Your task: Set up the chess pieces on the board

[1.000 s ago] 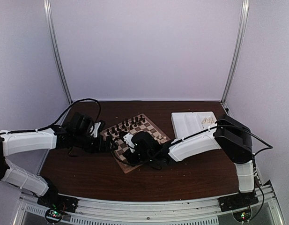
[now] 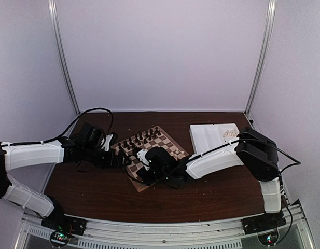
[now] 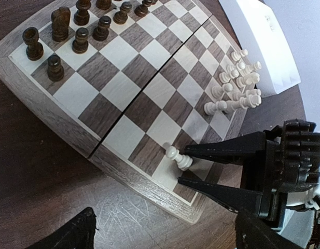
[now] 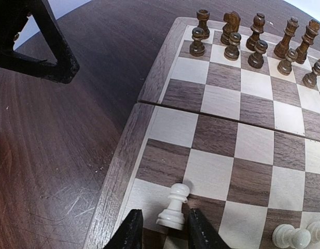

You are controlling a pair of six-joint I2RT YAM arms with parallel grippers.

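A white pawn (image 4: pixel 174 207) is tipped over on the chessboard (image 3: pixel 144 179), across the line between a light edge square and its dark neighbour. Its head points toward the dark pieces; whether it lies fully flat I cannot tell. My right gripper is open around it, one finger to each side, with a gap beside the pawn in the right wrist view. At the bottom of the left wrist view, my left gripper is spread wide with nothing in it. Several white pieces (image 3: pixel 227 88) stand at the board's right side.
Dark pieces (image 4: pixel 257 54) stand in two rows along the opposite edge. Behind the right arm is a white tray (image 2: pixel 204 137) holding some pale pieces. My two arms meet closely over the board. Bare table (image 2: pixel 211 197) lies in front.
The pawn now leans at a slightly different angle. The left gripper stays wide.
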